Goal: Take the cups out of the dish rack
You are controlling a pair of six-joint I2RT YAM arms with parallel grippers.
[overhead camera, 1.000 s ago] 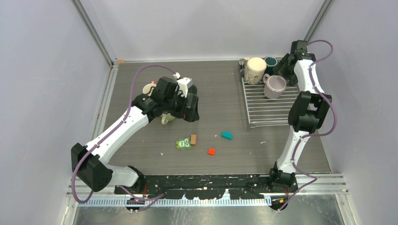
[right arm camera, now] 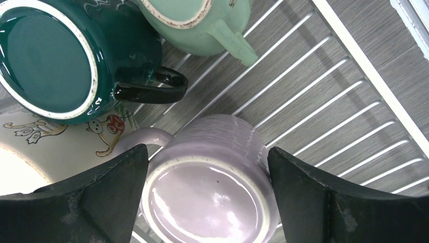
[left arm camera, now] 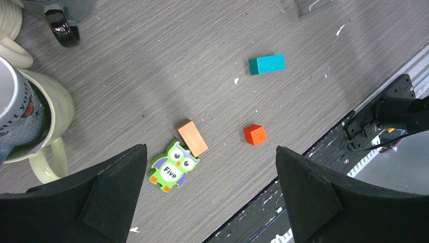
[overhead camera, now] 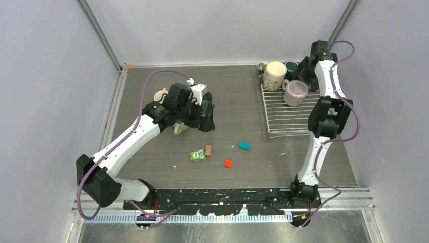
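The wire dish rack (overhead camera: 283, 126) at the back right holds a lilac mug (overhead camera: 295, 93), a cream patterned mug (overhead camera: 273, 76), a dark green mug (overhead camera: 291, 67) and, in the right wrist view, a pale green cup (right arm camera: 200, 28). My right gripper is open; its fingers sit on either side of the lilac mug, which lies base toward the camera. Whether both pads touch it I cannot tell. My left gripper hangs open and empty over the table at left. Beside it, a pale green mug (left arm camera: 59, 106) has a white printed cup (left arm camera: 17, 109) in it.
Wooden blocks lie mid-table: teal (left arm camera: 268, 64), orange-red (left arm camera: 255, 134), brown (left arm camera: 192, 137) and an owl piece (left arm camera: 173, 166). A dark-handled mug (left arm camera: 63, 25) stands just behind my left gripper. Bare table separates the left arm from the rack; the rack's front is empty.
My right arm has shifted a little left over the rack. The lilac mug has moved slightly left. My left arm stays where it was.
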